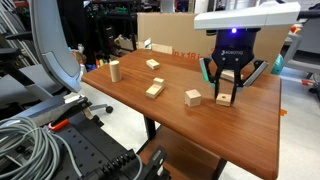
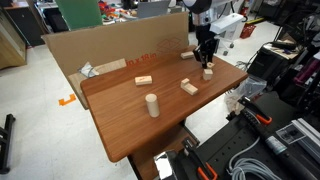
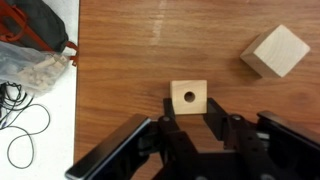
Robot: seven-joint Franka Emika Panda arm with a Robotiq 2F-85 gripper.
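Note:
A small light wooden block with a round dark hole (image 3: 188,97) sits between the fingers of my gripper in the wrist view. The gripper is shut on it. In exterior view 1 the same block (image 1: 225,98) is low at the tabletop, partly covered by the fingers; whether it touches the wood cannot be told. A plain wooden cube (image 1: 193,98) rests just left of the gripper there, and the wrist view has this cube (image 3: 276,51) at the upper right, apart from the fingers.
A pale upright cylinder (image 1: 115,71) and several flat wooden blocks, one being a long block (image 1: 154,90), lie on the brown table (image 1: 180,120). A cardboard panel (image 2: 120,48) rises behind it. The table's front right area is clear.

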